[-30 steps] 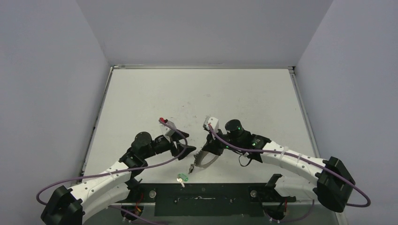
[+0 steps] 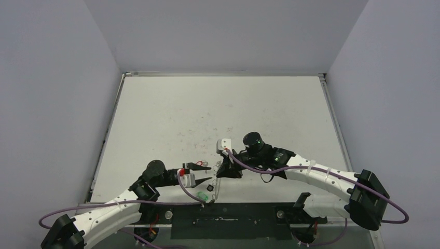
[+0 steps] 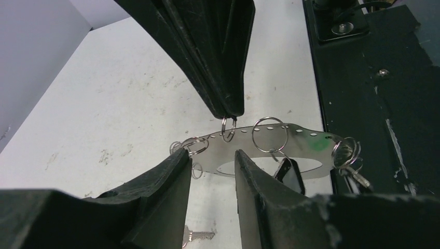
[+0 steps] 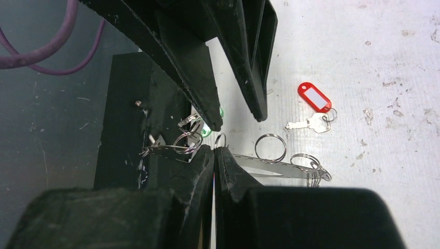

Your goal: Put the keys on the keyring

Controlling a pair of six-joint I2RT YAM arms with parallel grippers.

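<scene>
The keyring is a curved metal strip [image 3: 244, 140] with holes along its edge and several wire rings. My right gripper is shut on one thin ring [image 4: 220, 138] at the strip, clear of the table. My left gripper stands open facing the strip, nothing between its fingers; its tips are close to the right gripper's in the right wrist view. A larger ring [image 4: 271, 149] stands up from the strip. A black-headed key [image 3: 291, 175] hangs near the ring [image 3: 270, 135]. A silver key [image 4: 311, 123] with a red tag [image 4: 314, 97] lies on the table.
Left of the strip, a green tag [image 4: 206, 130] lies by the dark front panel [image 2: 228, 220]. The white table [image 2: 223, 104] is bare beyond both arms. Purple cables [image 2: 119, 206] run along the arms.
My left gripper has turned and come down toward the table's front, its open fingers now facing the strip. The right gripper has shifted slightly left, and the held strip has swung to a different angle.
</scene>
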